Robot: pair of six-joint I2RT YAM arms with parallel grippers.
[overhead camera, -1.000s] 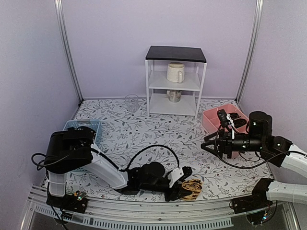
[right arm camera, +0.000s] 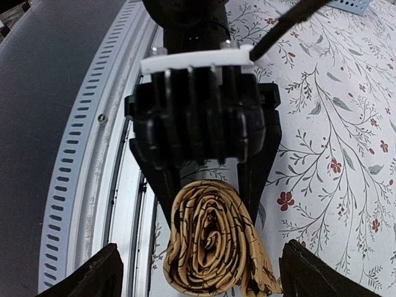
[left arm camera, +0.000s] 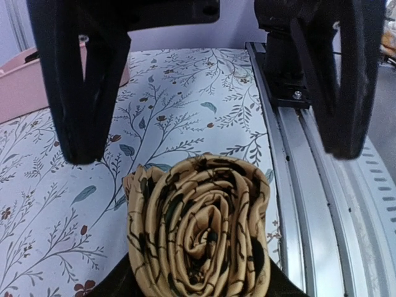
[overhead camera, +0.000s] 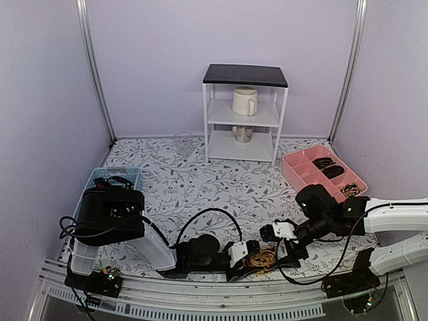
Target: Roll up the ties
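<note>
A tan, dark-patterned tie rolled into a thick coil (overhead camera: pixel 264 257) lies at the front edge of the table, its spiral end up close in both wrist views (left arm camera: pixel 198 229). My left gripper (overhead camera: pixel 244 262) has its fingers (right arm camera: pixel 260 161) on either side of the roll; how firmly they grip cannot be told. My right gripper (overhead camera: pixel 281 247) has come over the roll from the right, its fingers (left arm camera: pixel 337 111) apart, with the coil (right arm camera: pixel 216 241) between and just beyond them.
A pink compartment box (overhead camera: pixel 301 174) with rolled ties stands at right, a blue basket (overhead camera: pixel 134 174) at left. A shelf (overhead camera: pixel 241 150) with mugs and a glass (overhead camera: pixel 183 142) stand at the back. A metal rail (overhead camera: pixel 221 291) runs along the front edge.
My right gripper has moved down and left from beside the pink box to the rolled tie. The left gripper and roll have shifted slightly left.
</note>
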